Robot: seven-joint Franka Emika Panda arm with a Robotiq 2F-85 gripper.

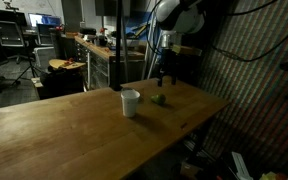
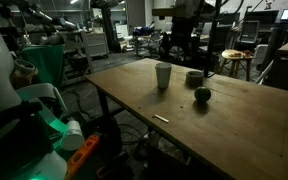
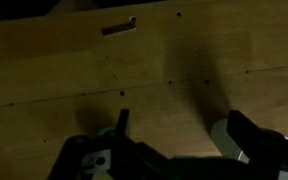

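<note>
My gripper is raised above the far right part of the table, open with nothing between its fingers. A white cup stands upright on the table; in the other exterior view the cup looks greyish. Near it lies a round green object, which appears as a dark ball in the second exterior view. From the wrist, the spread fingers show over bare wood. Part of the cup shows beside the right finger, and a bit of green by the left one.
A short bowl-like vessel stands behind the ball. A small pale stick lies close to the table's edge. Much of the wooden table is bare. Chairs and benches fill the room behind.
</note>
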